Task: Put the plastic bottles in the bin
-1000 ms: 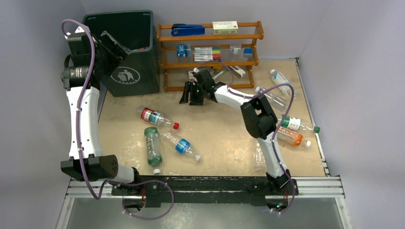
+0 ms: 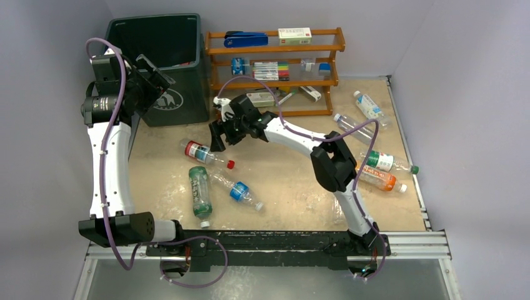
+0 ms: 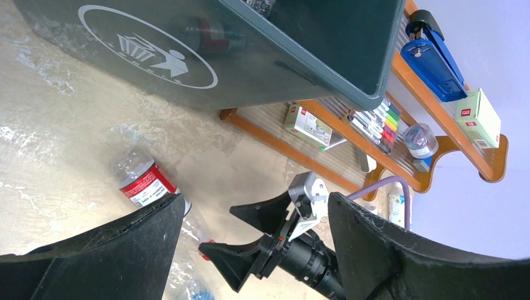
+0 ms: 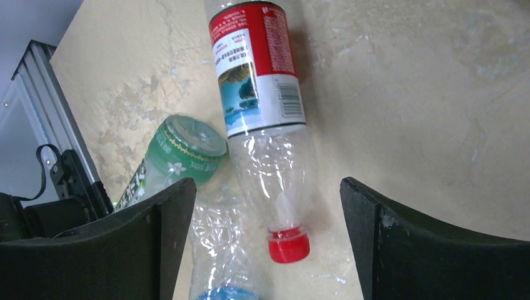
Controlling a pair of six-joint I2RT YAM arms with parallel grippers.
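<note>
The dark green bin (image 2: pixel 197 81) stands at the back left. My left gripper is at its front left, part open, with no bottle seen between its fingers. My right gripper (image 2: pixel 222 137) stands open just above and right of the red-label bottle (image 2: pixel 199 152), which lies between its fingers in the right wrist view, below them. A green bottle (image 2: pixel 200 190) and blue-label bottle (image 2: pixel 239 190) lie nearer the front. At the right lie a white-label bottle (image 2: pixel 369 107), clear bottle (image 2: pixel 353 125), green-cap bottle (image 2: pixel 390 162) and orange-label bottle (image 2: pixel 381 178).
A wooden rack (image 2: pixel 337 40) with boxes, markers and a blue stapler stands at the back. A partly hidden clear bottle (image 2: pixel 338 209) lies by the right arm's base. The middle of the table (image 2: pixel 294 187) is clear.
My right gripper has moved left and slightly down in the top view, toward the red-label bottle. The left arm has shifted slightly toward the front. The bottles have not moved.
</note>
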